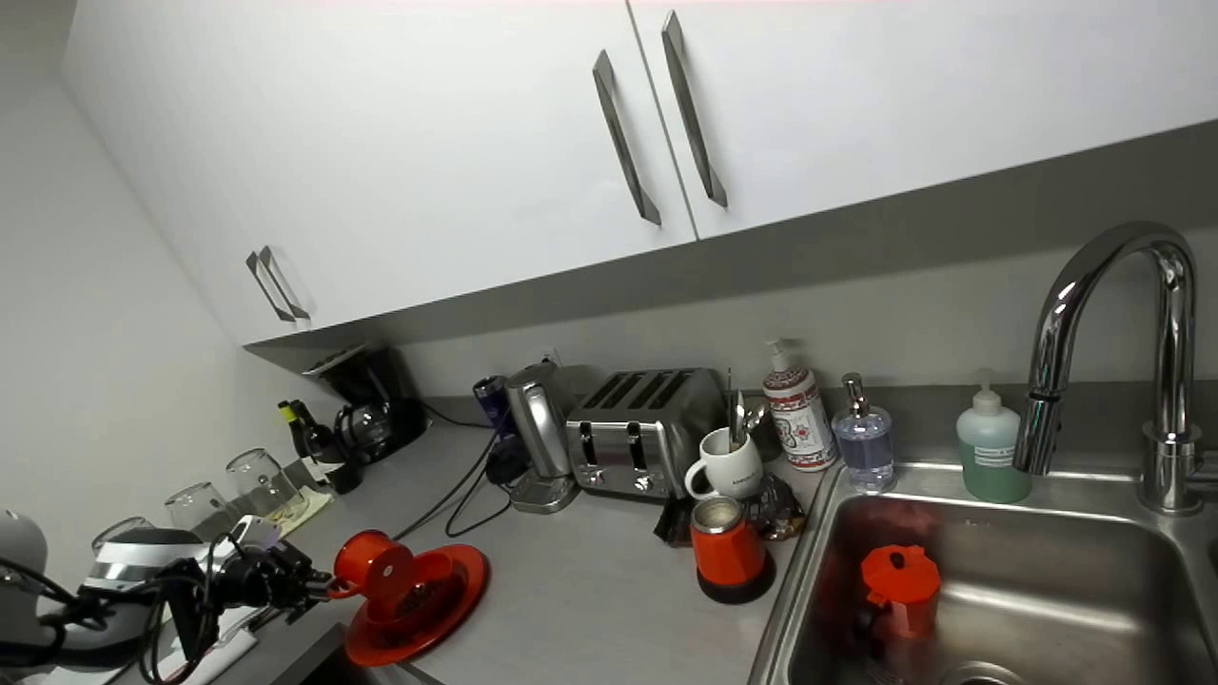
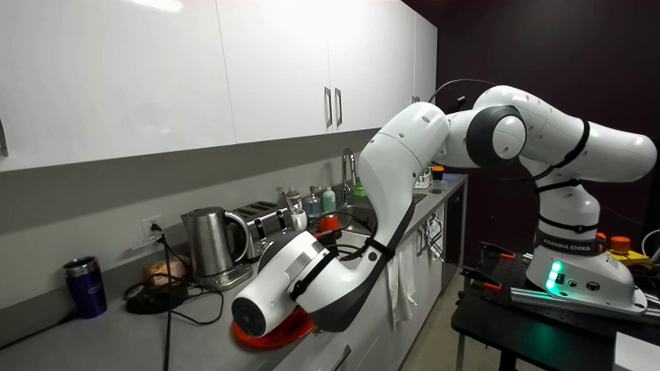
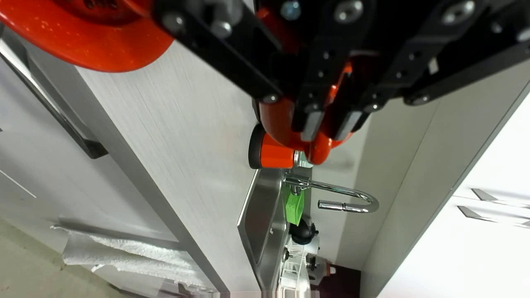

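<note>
A red mug (image 1: 371, 564) is tilted over a red bowl (image 1: 430, 592) that rests on a red plate (image 1: 481, 575) at the counter's left. My gripper (image 1: 326, 588) is shut on the mug's handle. In the wrist view, the gripper has its fingers closed round the red handle (image 3: 319, 150), with the mug partly hidden behind them. Brown bits lie in the bowl. The plate (image 3: 107, 44) fills the upper left of the wrist view. In exterior view 2 the arm hides the mug and bowl, and part of the plate (image 2: 278, 334) shows.
Behind the plate stand a steel kettle (image 1: 541, 422) and a toaster (image 1: 646, 433), with loose black cords nearby. Farther right are a red-and-black container (image 1: 727, 552), a white mug with utensils (image 1: 728, 464) and the sink (image 1: 1028, 548). The counter between plate and container is clear.
</note>
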